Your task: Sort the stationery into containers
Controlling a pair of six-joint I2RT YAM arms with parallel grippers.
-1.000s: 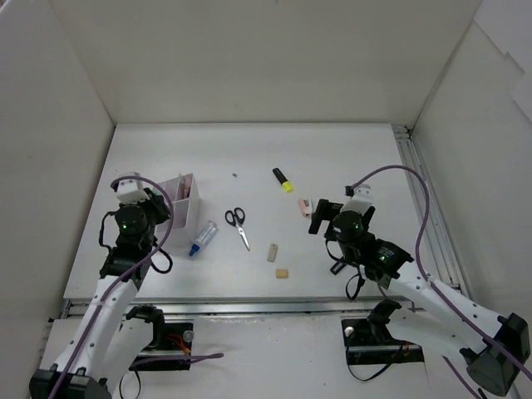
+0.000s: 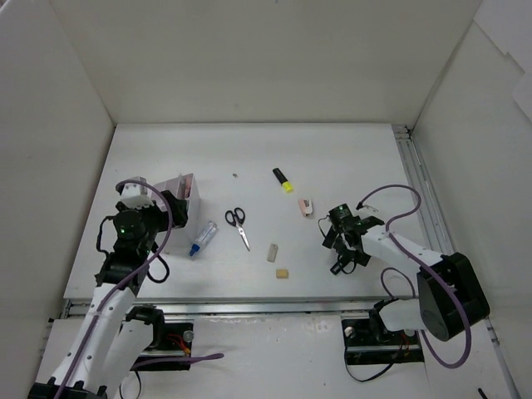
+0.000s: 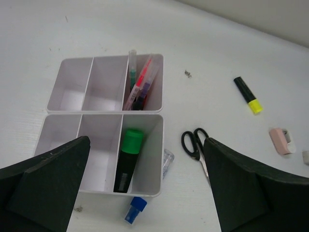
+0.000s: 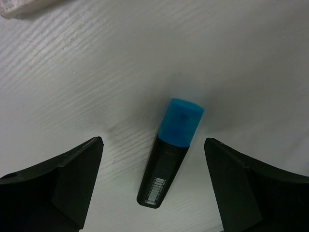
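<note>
My right gripper is part open low over a black marker with a blue cap [image 4: 178, 123], which lies between and just beyond its fingertips. My left gripper stands open above the white compartment box [image 3: 104, 82], which holds several pens [image 3: 142, 82] and a green-capped black marker [image 3: 128, 159]. On the table lie scissors [image 2: 239, 224], a blue-capped tube [image 2: 204, 238], a yellow highlighter [image 2: 282, 179], a pink-and-white item [image 2: 305, 208], a grey block [image 2: 272, 253] and a tan block [image 2: 282, 273].
The back of the white table [image 2: 332, 145] is mostly clear. Walls bound it behind and at both sides, with a metal rail [image 2: 416, 183] along the right edge.
The right arm has swung and lowered toward the front right, over the blue-capped marker. The left arm has shifted only slightly over the box.
</note>
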